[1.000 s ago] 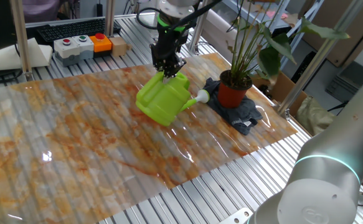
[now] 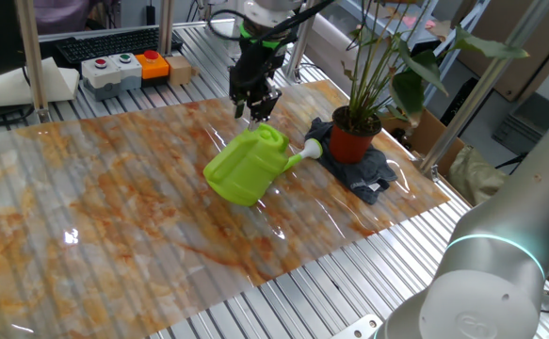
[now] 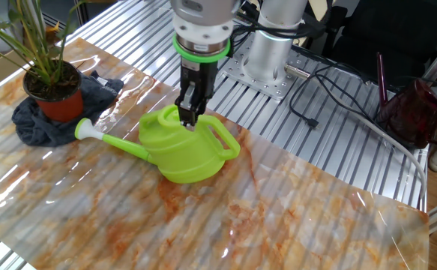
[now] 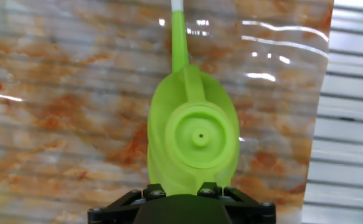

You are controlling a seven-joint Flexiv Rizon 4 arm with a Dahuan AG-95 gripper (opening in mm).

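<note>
A bright green watering can (image 3: 184, 150) with a white spout head (image 3: 88, 129) is near the middle of the marbled sheet. My gripper (image 2: 256, 120) comes down from above onto its handle end, open over the handle. In the wrist view the can's round lid (image 4: 200, 135) is just ahead of the fingers (image 4: 154, 190), with the spout pointing away. The part of the handle between the fingers is hidden by my gripper there. Whether the can's base touches the sheet is hard to tell. The spout head is close beside a potted plant (image 2: 351, 141).
Under the plant's pot lies a dark cloth (image 2: 369, 177). Control boxes (image 2: 112, 75) and a keyboard (image 2: 109, 43) stand at the back left. A dark red jug (image 3: 413, 112) sits beyond the sheet. The sheet's large left part (image 2: 86, 217) is bare.
The can has shifted slightly down in exterior view 1. Plant and cloth have stayed still.
</note>
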